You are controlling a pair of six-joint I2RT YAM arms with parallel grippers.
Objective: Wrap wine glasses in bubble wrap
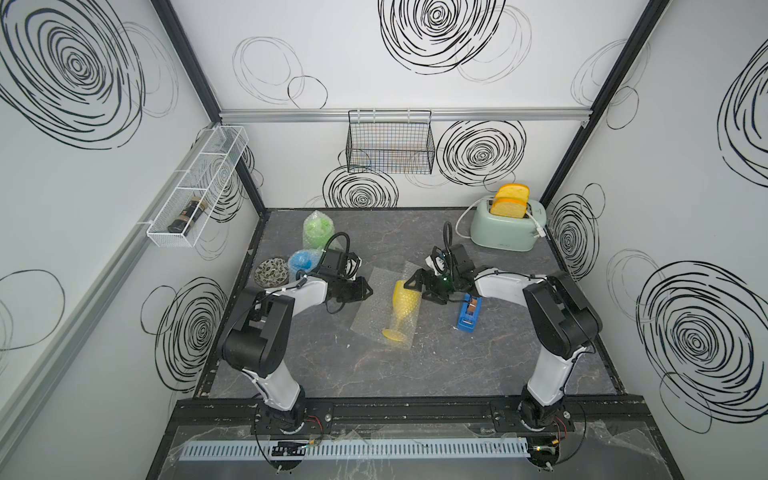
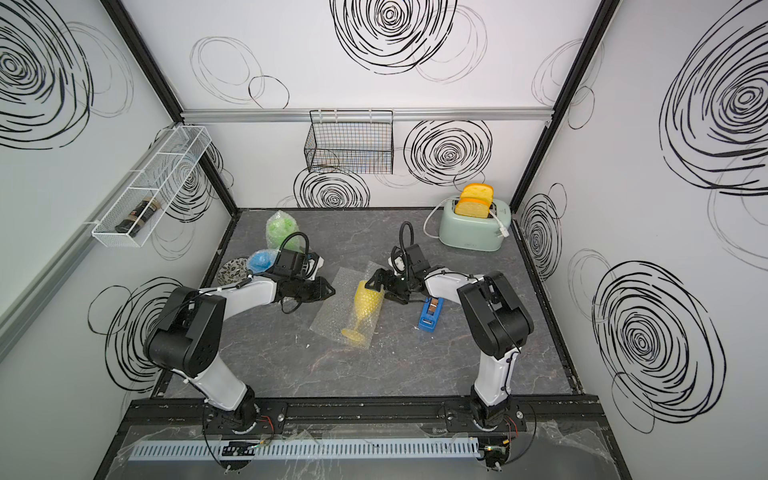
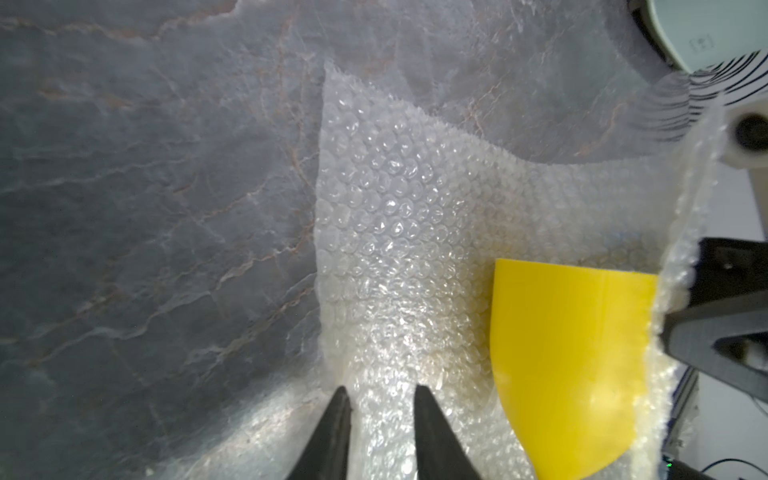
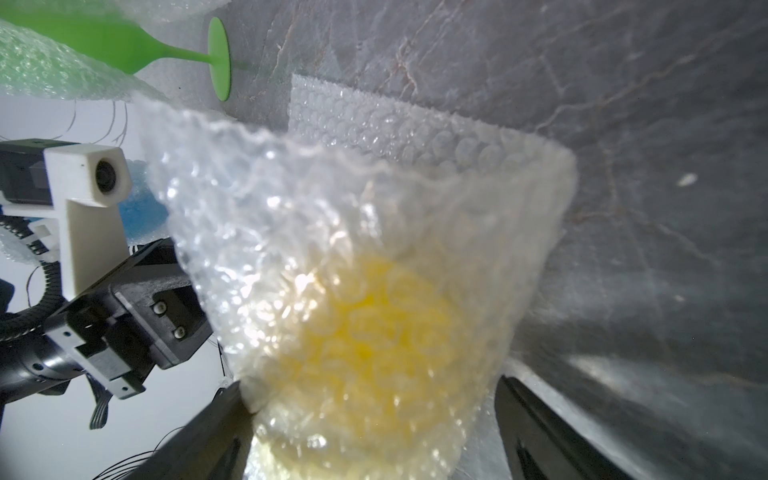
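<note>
A yellow wine glass (image 1: 404, 297) lies on its side in the centre, with bubble wrap (image 1: 373, 308) folded partly over it. My right gripper (image 1: 424, 284) is at the bowl end; in the right wrist view its parted fingers straddle the raised wrap flap (image 4: 360, 200) around the glass. My left gripper (image 1: 361, 290) hovers at the wrap's left edge, fingers slightly parted, with no grip visible in the left wrist view (image 3: 382, 432). Green (image 1: 317, 232) and blue (image 1: 302, 262) glasses in bubble wrap stand at the back left.
A mint toaster (image 1: 505, 232) with bread fills the back right. A blue object (image 1: 467, 318) lies beside my right gripper. A patterned bowl (image 1: 270, 273) sits at the left. The table's front is clear. Wire baskets (image 1: 389, 152) hang on the walls.
</note>
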